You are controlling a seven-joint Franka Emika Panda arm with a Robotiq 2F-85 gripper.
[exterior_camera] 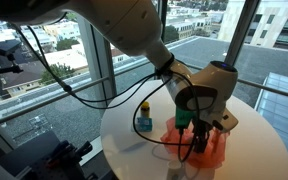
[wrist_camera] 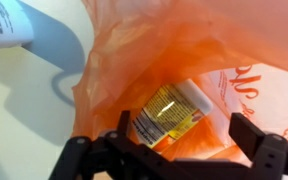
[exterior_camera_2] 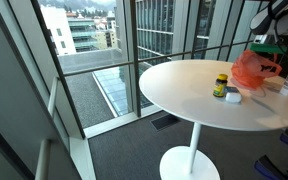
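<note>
An orange-red plastic bag (exterior_camera: 206, 154) lies on the white round table, its mouth open beneath my gripper. Inside it, the wrist view shows a small bottle (wrist_camera: 171, 112) with a white cap and a yellow label full of small print, lying on its side. My gripper stands open, its two dark fingertips wide apart at the bottom of that view. The bottle appears beyond the fingertips, and nothing is seen held. In exterior view 2 the bag (exterior_camera_2: 254, 70) is at the table's far right, partly covering the view of the gripper.
A yellow-capped dark bottle (exterior_camera_2: 221, 85) and a small white and blue item (exterior_camera_2: 233, 95) stand together, away from the bag. A white printed container (wrist_camera: 2, 22) is close beside the bag. Much of the table (exterior_camera_2: 174, 88) is bare.
</note>
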